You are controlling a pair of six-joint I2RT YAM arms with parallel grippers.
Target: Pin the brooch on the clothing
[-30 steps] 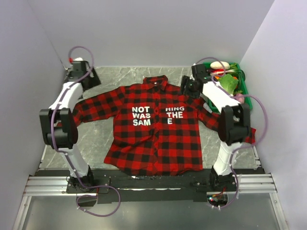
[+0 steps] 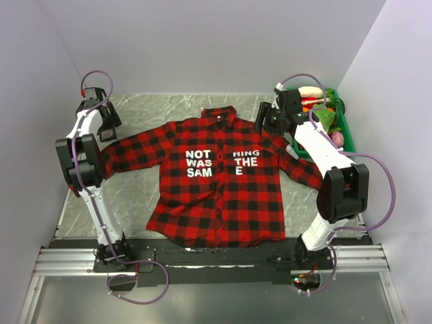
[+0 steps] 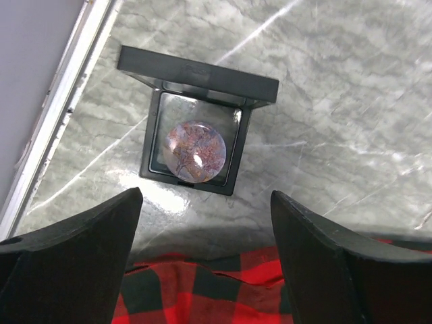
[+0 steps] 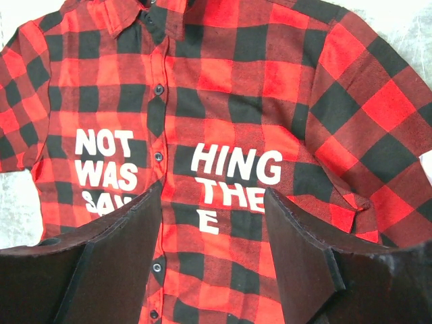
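A round, coppery, glossy brooch point(image 3: 194, 151) lies in an open black box point(image 3: 206, 79) on the marble table. My left gripper point(image 2: 109, 121) is open above that box, fingers apart on either side below it in the left wrist view. A red-and-black checked shirt point(image 2: 216, 202) point(image 4: 223, 94) with white lettering lies spread face up, sleeves out. My right gripper point(image 2: 266, 116) hangs open over the shirt's upper right area, nothing between its fingers.
A green basket of vegetables point(image 2: 345, 135) stands at the back right, partly under the right arm. Pale walls point(image 2: 388, 81) enclose the sides and back. Bare marble point(image 2: 162, 104) shows at the back left and beside the shirt.
My left gripper has moved left to over the box at the far left. The right arm has shifted slightly rightward, its gripper still over the shirt.
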